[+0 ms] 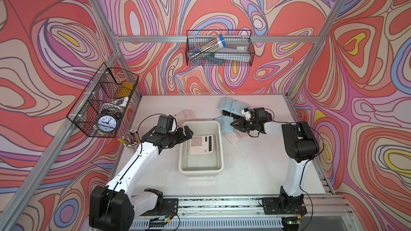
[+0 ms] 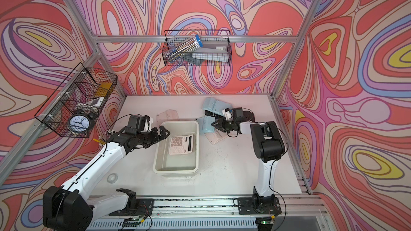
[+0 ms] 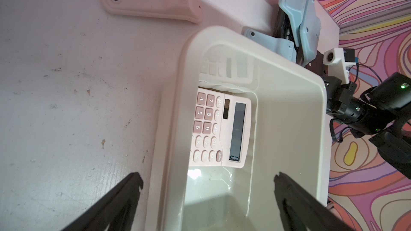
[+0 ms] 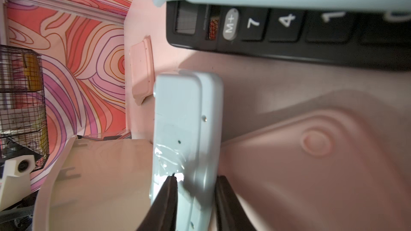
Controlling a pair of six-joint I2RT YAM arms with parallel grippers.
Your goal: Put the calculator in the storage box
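The pink calculator (image 1: 201,144) lies flat inside the cream storage box (image 1: 181,158), against its far end. Above the box's left rim, my left gripper stands wide open and empty. A second, black calculator (image 4: 291,30) rests on the table, partly hidden under a raised light-blue cover (image 1: 231,104). My right gripper is low over another light-blue cover (image 4: 175,115), right of the box. Its fingers have a narrow gap at that cover's edge; whether they grip it cannot be told.
A pink cover (image 4: 325,162) lies beside the right gripper, and another pink cover (image 1: 185,114) behind the box. A pen holder (image 1: 130,138) stands at the left, below a wire basket with a clock (image 1: 107,122). The front right table is clear.
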